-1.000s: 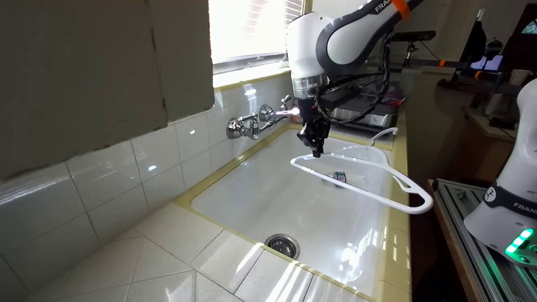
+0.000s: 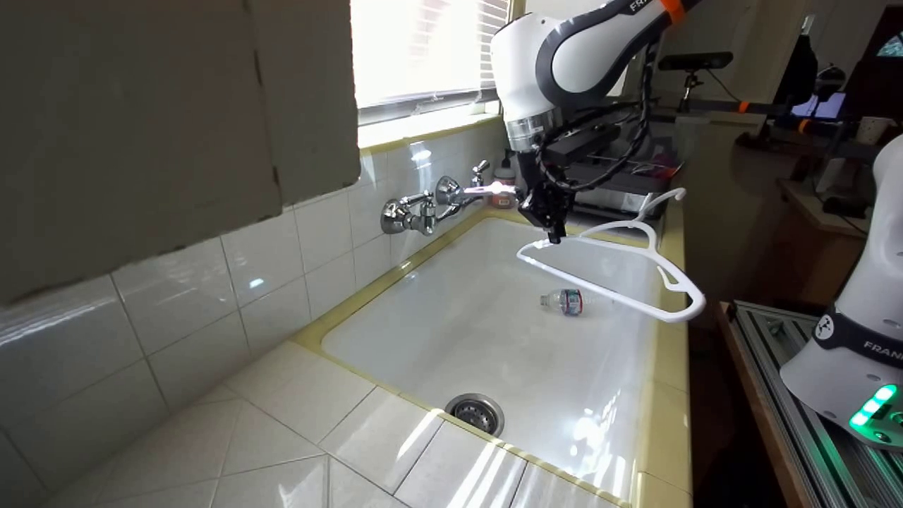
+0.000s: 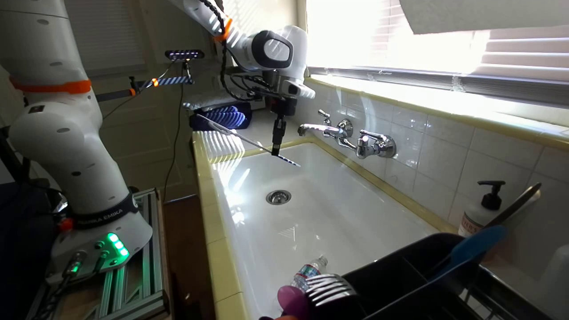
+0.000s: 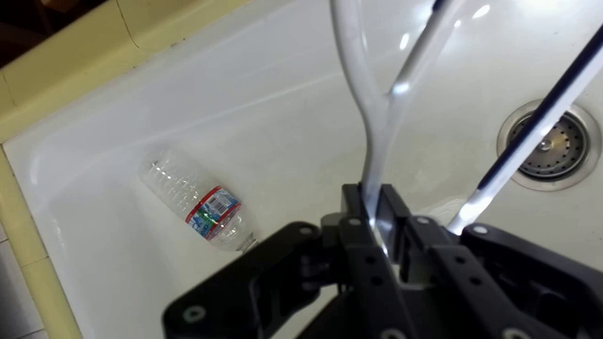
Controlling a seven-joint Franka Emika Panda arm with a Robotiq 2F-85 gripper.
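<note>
A white plastic hanger [image 2: 597, 295] is held in the air above the sink, with my gripper [image 2: 556, 238] shut on one of its sloping arms near an end. In exterior view 2 the hanger [image 3: 229, 131] shows almost edge-on, and the gripper [image 3: 276, 154] points straight down at it. Close up in the wrist view, the hanger's bar [image 4: 374, 135] runs between the two black fingers of the gripper. A second hanger bar [image 4: 531, 133] passes to the right of the fingers, crossing in front of the drain.
On the floor of the white sink [image 2: 440, 313] lies a clear plastic bottle [image 4: 213, 212]. The drain [image 3: 278, 197] sits at the opposite end. Wall faucets [image 2: 412, 212] jut out beside the sink. A black utensil rack [image 3: 416, 266] stands near the bottle's end.
Gripper and hanger have risen and shifted away from exterior view 1, slightly to the right at the gripper. The hanger's free end has swung up and left. The bottle has not moved.
</note>
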